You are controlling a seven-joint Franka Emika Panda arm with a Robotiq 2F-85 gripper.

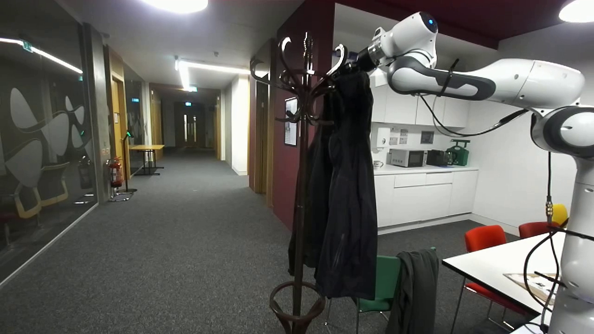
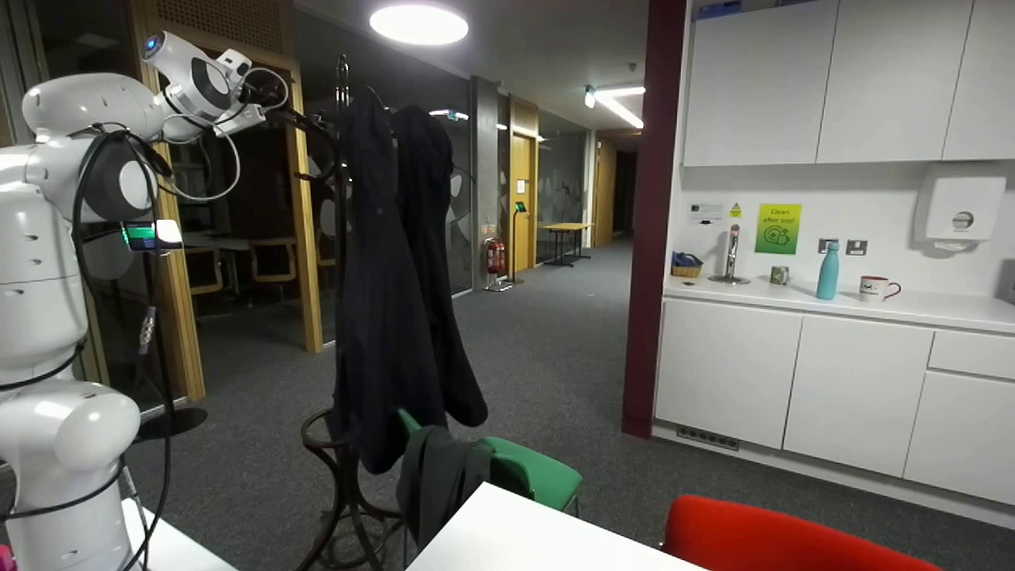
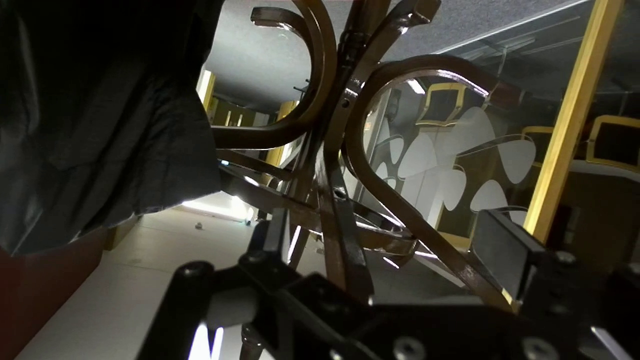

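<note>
A dark wooden coat stand (image 1: pixel 300 183) stands upright on the carpet, its curved hooks (image 3: pixel 384 180) filling the middle of the wrist view. Black coats (image 1: pixel 348 183) hang from it; their dark cloth (image 3: pixel 108 120) covers the upper left of the wrist view. My gripper is open, one finger (image 3: pixel 277 231) on the left and the other (image 3: pixel 504 252) well apart on the right. Parts of the hooks show between and beyond the fingers; whether they touch, I cannot tell. From outside, the gripper sits at hook height beside the coat tops, its fingertips partly hidden.
Below the coats is a green chair (image 2: pixel 533 466) with a dark garment (image 2: pixel 442 476) over its back. White tables (image 2: pixel 561 538) and a red chair (image 2: pixel 771 533) stand close by. Open carpet (image 1: pixel 184 234) lies beyond the stand.
</note>
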